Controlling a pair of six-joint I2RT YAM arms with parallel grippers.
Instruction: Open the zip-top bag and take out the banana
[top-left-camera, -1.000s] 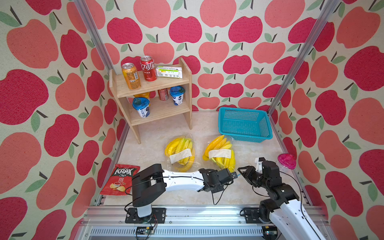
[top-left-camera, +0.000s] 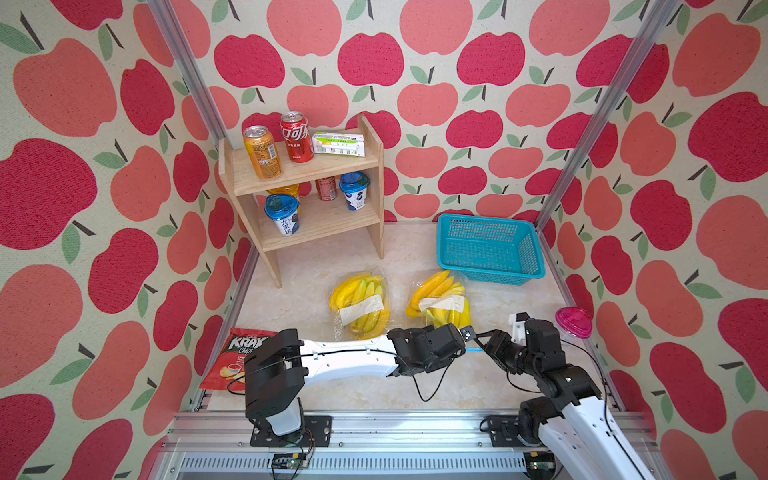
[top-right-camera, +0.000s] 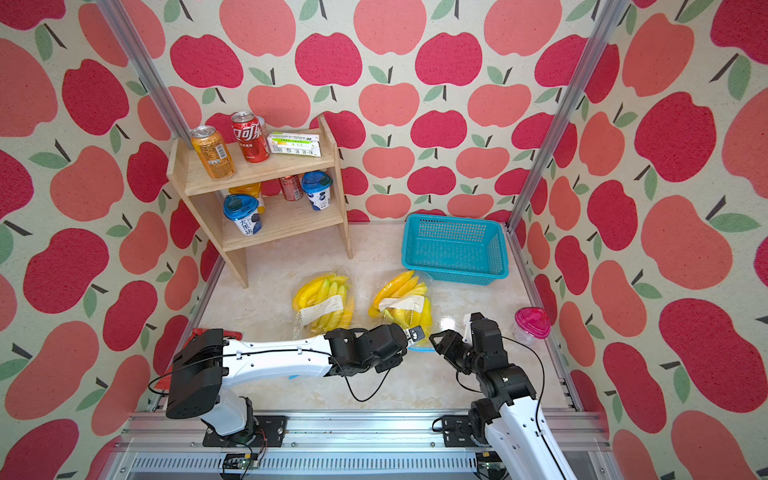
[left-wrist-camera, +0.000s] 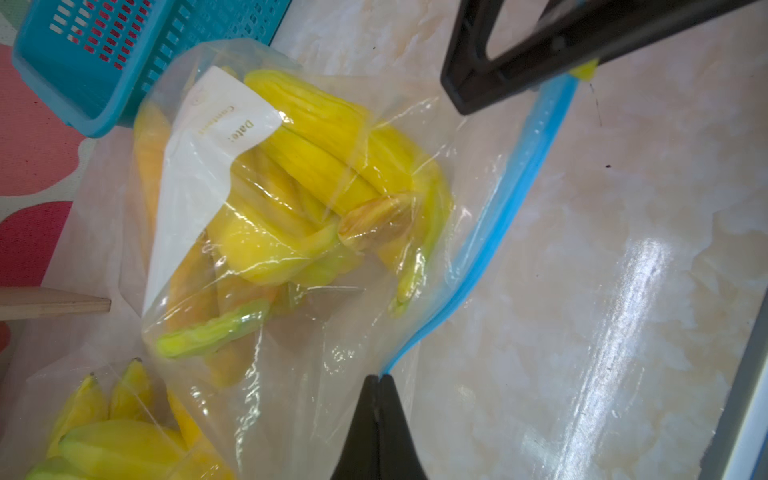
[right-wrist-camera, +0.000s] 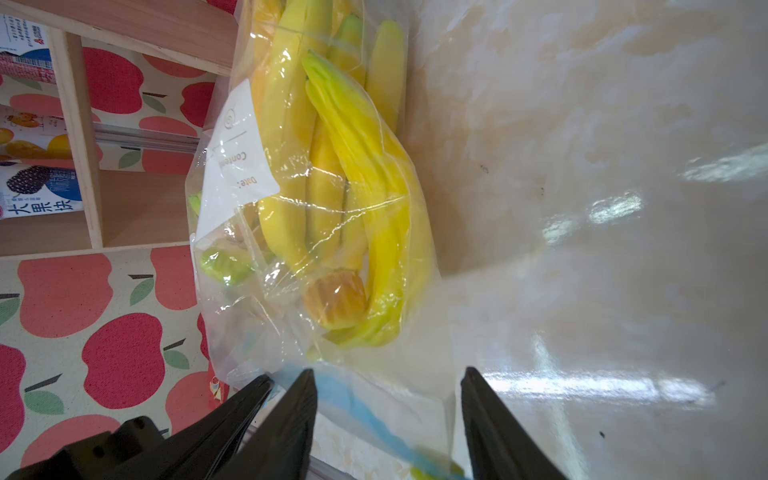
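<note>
The clear zip top bag (top-left-camera: 440, 302) of yellow bananas (right-wrist-camera: 368, 176) lies in front of the teal basket, its blue zip strip (left-wrist-camera: 504, 200) toward me. My left gripper is shut at one end of that strip, on the thin edge of the bag. Across the mouth, my right gripper stands open, with clear film and the blue strip showing between and beyond its fingers. Bananas rest inside the bag behind a white label (left-wrist-camera: 204, 160). Whether the zip is parted cannot be made out.
A second bag of bananas (top-left-camera: 360, 300) lies to the left. Behind stand the teal basket (top-left-camera: 488, 276) and the wooden shelf (top-left-camera: 320, 224). A pink-lidded tub (top-left-camera: 573, 321) sits at right, a red chips bag (top-left-camera: 232, 352) at left.
The left arm's elbow has swung left over the chips bag, and its gripper has shifted slightly up toward the bag. The right arm looks almost unmoved.
</note>
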